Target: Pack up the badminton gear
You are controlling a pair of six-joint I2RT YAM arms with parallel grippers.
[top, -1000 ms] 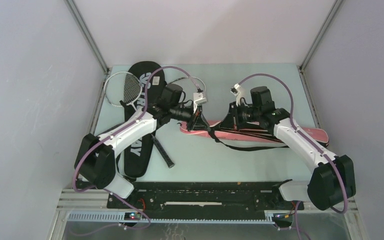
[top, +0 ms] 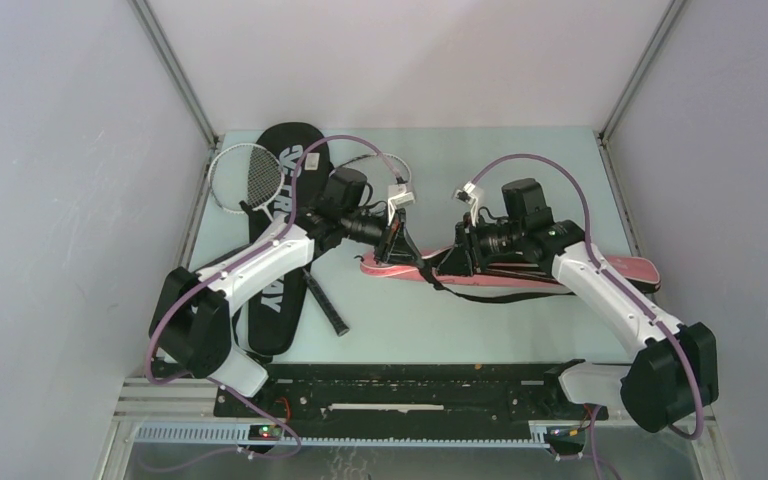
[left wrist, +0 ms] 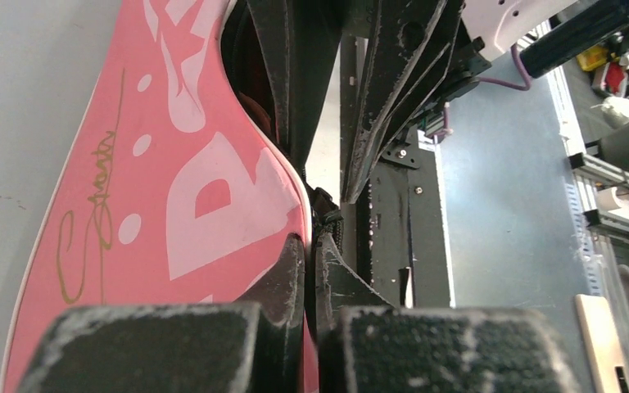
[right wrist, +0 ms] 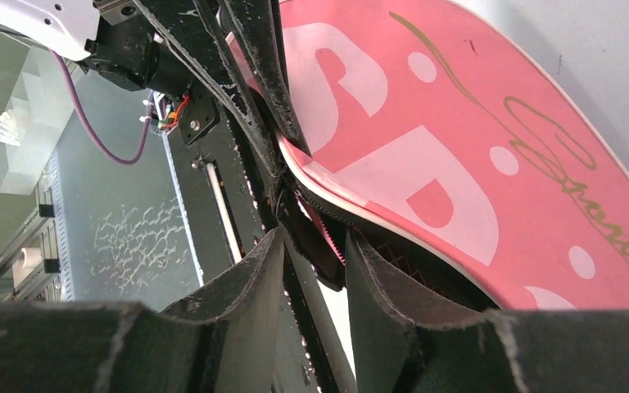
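Note:
The pink racket bag (top: pixel 385 268) lies across the middle and right of the table, its dark zipped opening along the front edge. In the left wrist view my left gripper is shut on the white-piped edge of the bag (left wrist: pixel 123 229). My right gripper stands part open close to it, over the zipper edge of the bag (right wrist: pixel 540 172). A gap shows between its fingertips, with a black strap end (right wrist: pixel 319 270) and zipper teeth seen in it, not gripped.
At the left a black racket bag (top: pixel 278 290) lies with a white-framed racket (top: pixel 248 147) overlapping it. Another racket's grip (top: pixel 327 303) reaches toward the front. From the pink bag a black strap (top: pixel 500 298) trails in front. Bare table lies at the front centre.
My right gripper has shifted slightly left and toward the front, and the right elbow has come forward. The left arm stays still at the bag's edge.

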